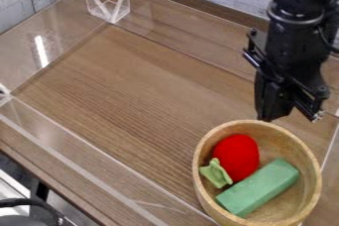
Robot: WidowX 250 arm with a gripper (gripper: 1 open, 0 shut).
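Observation:
The black gripper (272, 108) hangs at the right above a wooden bowl (209, 206), its fingers shut with nothing seen between them. In the bowl lie a red round object (237, 155) with a small light-green piece (216, 173) beside it, and a green block (259, 188).
The wooden table (113, 86) is mostly clear to the left and middle. A clear plastic bracket (109, 2) stands at the back left. Cables lie past the lower-left edge.

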